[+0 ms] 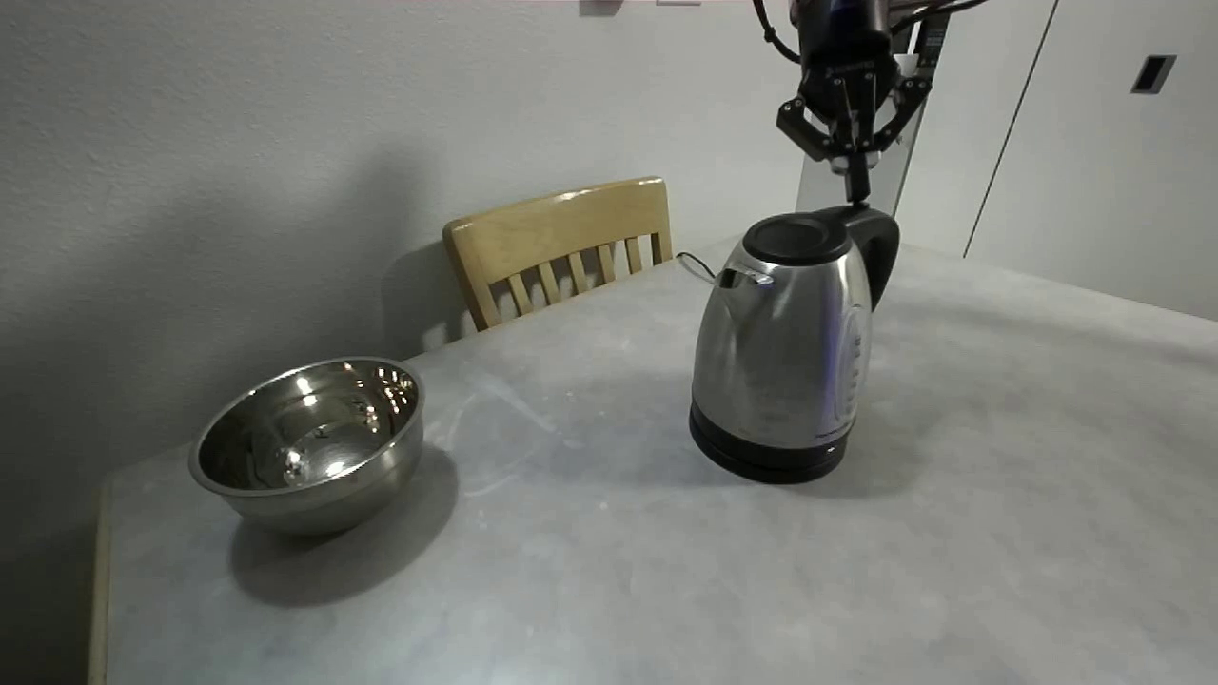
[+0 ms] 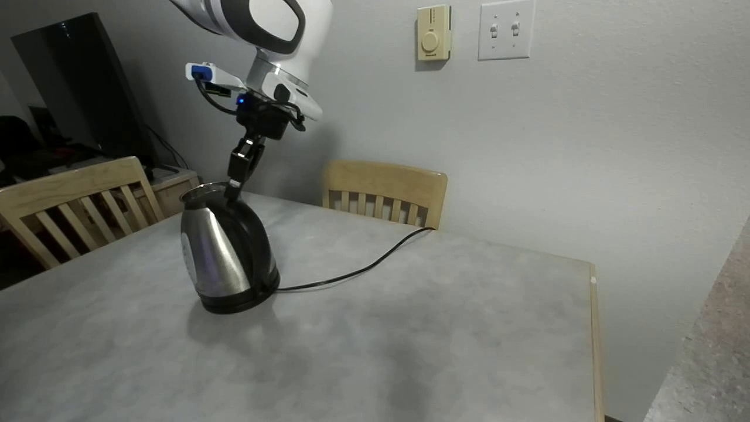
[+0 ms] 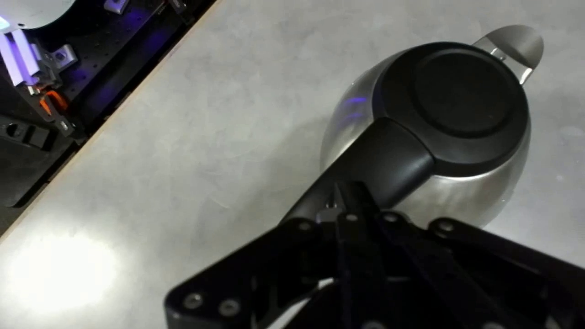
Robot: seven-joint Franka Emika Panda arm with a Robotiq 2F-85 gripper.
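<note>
A steel kettle (image 1: 779, 365) with a black lid and black base stands upright on the table. Its black handle (image 1: 876, 242) points away to the back right in exterior view 1, and its spout faces the front left. My gripper (image 1: 857, 196) is shut, fingers pointing down at the top of the handle. In exterior view 2 the fingertips (image 2: 232, 191) meet the upper part of the handle (image 2: 247, 225). From the wrist, the handle (image 3: 378, 159) runs beneath the closed fingers; nothing shows between them, and exact contact is hard to tell.
An empty steel bowl (image 1: 314, 445) sits at the table's left in exterior view 1. A black cord (image 2: 365, 268) trails from the kettle's base to the table edge. Wooden chairs (image 2: 387, 184) stand beyond the table. The front of the table is bare.
</note>
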